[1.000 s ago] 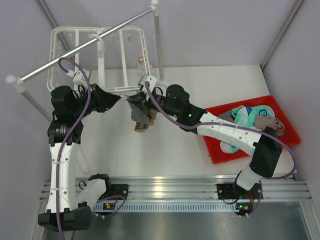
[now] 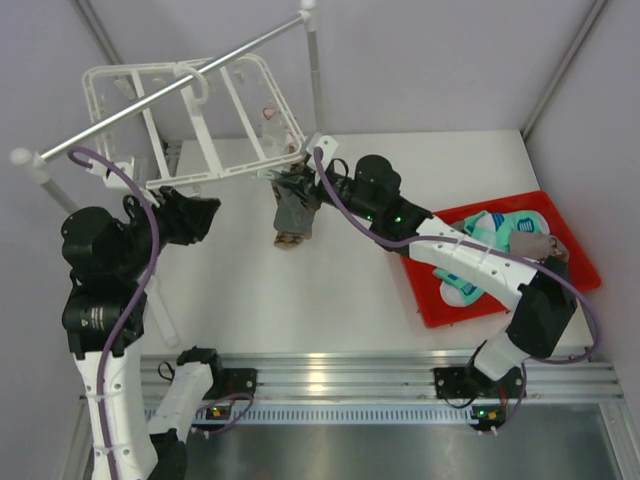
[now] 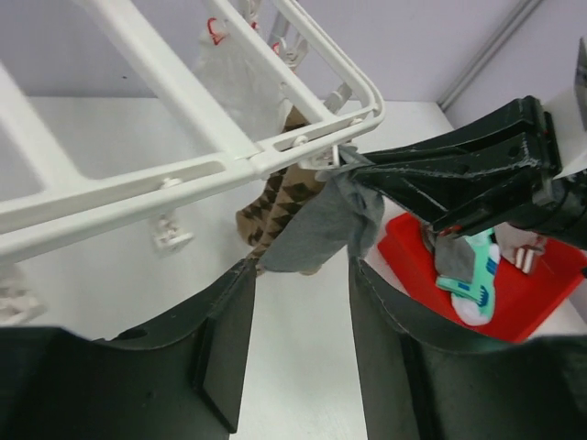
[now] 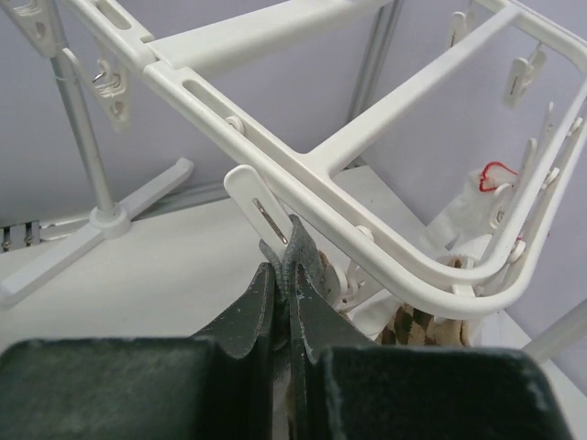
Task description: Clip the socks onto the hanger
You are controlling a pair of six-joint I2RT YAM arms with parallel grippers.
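The white hanger (image 2: 168, 70) hangs tilted from the rod, its right front corner near my right gripper (image 2: 284, 178). In the right wrist view that gripper is shut on the top edge of a grey sock (image 4: 298, 249). The cloth rises past the fingertips against a white clip (image 4: 260, 209); whether the clip grips it cannot be told. In the left wrist view the grey sock (image 3: 316, 229) droops below the hanger corner, a camouflage sock (image 3: 280, 203) behind it. My left gripper is open and empty, below the hanger's front bar.
A pale sock with red trim (image 3: 234, 78) hangs farther back on the hanger. The red bin (image 2: 425, 300) at right holds several socks. An upright pole (image 2: 316, 80) stands just behind the right gripper. The middle of the table (image 2: 330, 290) is clear.
My left gripper has opened and drawn away to the left. The hanger has swung askew, its right corner shifting right. My right gripper has moved slightly right and up with the grey sock.
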